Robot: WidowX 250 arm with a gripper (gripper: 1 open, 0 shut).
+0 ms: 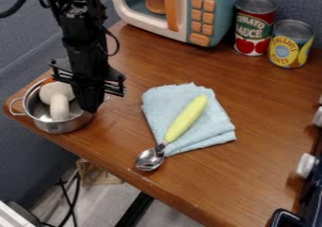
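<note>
My black gripper (pixel 90 91) is at the left, low over the right part of a small steel pot (pixel 63 121) at the table's left edge. A pale, mushroom-like object (pixel 58 100) stands in the pot, just left of the gripper. Whether the fingers are open or shut, or touch that object, I cannot tell. On a light blue cloth (pixel 212 133) at the centre lies the yellow handle of a spoon (pixel 186 118), with its metal bowl at the cloth's lower-left corner.
A toy microwave (pixel 209 14), a tomato sauce can (pixel 253 28) and a yellow can (pixel 291 45) stand at the back. A dark appliance (pixel 299 198) is at the right edge. The wood table (pixel 239 184) is clear toward the front.
</note>
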